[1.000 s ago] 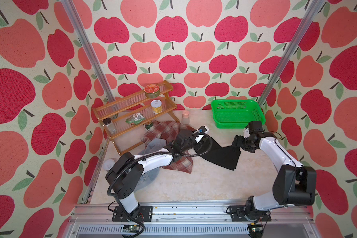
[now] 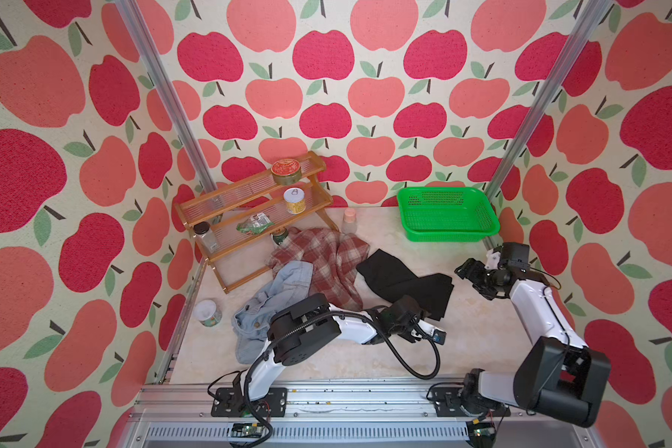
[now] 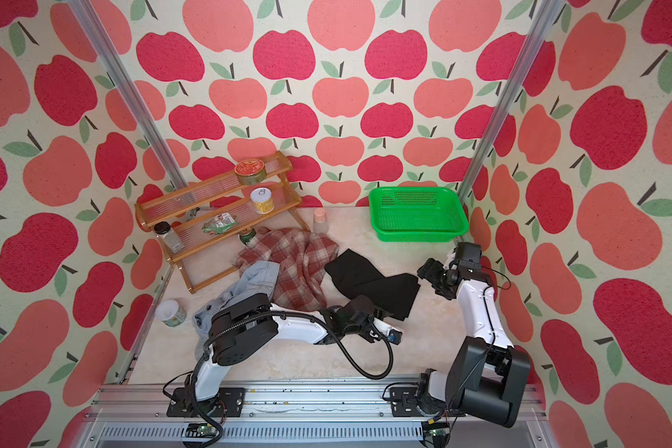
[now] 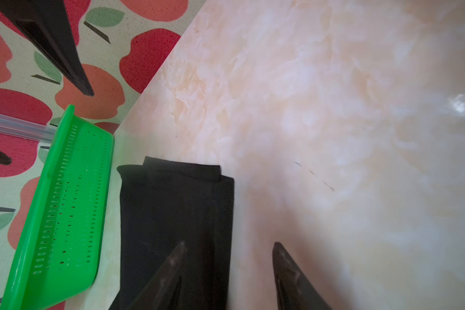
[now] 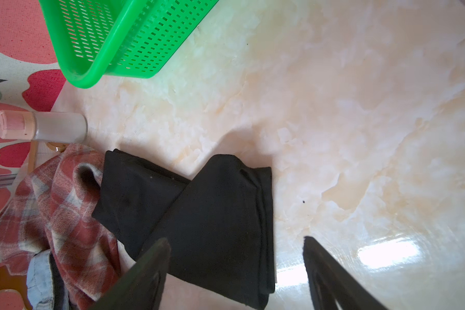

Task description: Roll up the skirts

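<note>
A black skirt [image 2: 407, 280] lies flat and folded on the table, its far-left part bent at an angle to the wider part. In the right wrist view the skirt [image 5: 211, 222] shows layered edges on its right side. My left gripper is open above the table by the skirt's near edge, nothing between its fingers; in the left wrist view the skirt [image 4: 170, 217] runs behind one finger. To the right of the skirt and apart from it, my right gripper stands open and empty.
A red plaid cloth [image 2: 324, 261] and a denim garment [image 2: 276, 298] lie left of the skirt. Behind are a wooden rack [image 2: 231, 194] with cans, a pink-capped bottle [image 2: 349, 220] and a green basket [image 2: 448, 231]. The front right table is clear.
My left arm has swung from over the skirt's far-left end toward the front and right. The right gripper has drawn back to the right, away from the skirt. The skirt looks unmoved.
</note>
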